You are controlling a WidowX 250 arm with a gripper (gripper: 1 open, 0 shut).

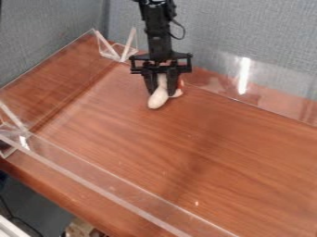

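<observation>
My black gripper (161, 80) hangs over the back of the wooden table, pointing down and shut on a pale, elongated object (158, 98) that lies at the tabletop with its rounded end toward the front. A small red and white bit shows just right of the fingers, partly hidden by them, so I cannot tell what it is.
Clear plastic rails edge the wooden table (210, 157) along the back and front-left, with white corner brackets at the back left and left. Grey walls stand behind. The middle and right of the tabletop are clear.
</observation>
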